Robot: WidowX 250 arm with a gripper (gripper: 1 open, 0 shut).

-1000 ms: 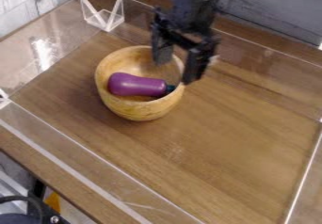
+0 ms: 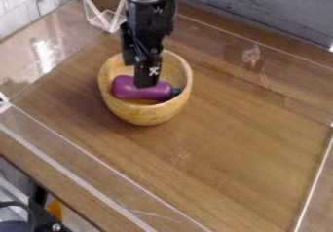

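Observation:
A purple eggplant [image 2: 140,92] with a green tip lies in a round yellow wooden bowl [image 2: 180,105]. The black gripper [image 2: 139,72] points down into the bowl, its open fingers just above the middle of the eggplant. Whether the fingertips touch the eggplant is hard to tell.
A clear plastic stand with V-shaped panels [image 2: 104,14] stands at the back left, beside the arm. The wooden table [image 2: 240,148] is bare to the right and front. A pale wall runs along the back, and dark cables lie at the lower-left edge.
The gripper has moved left from the right of the bowl and come down over the eggplant. The bowl and eggplant look unmoved.

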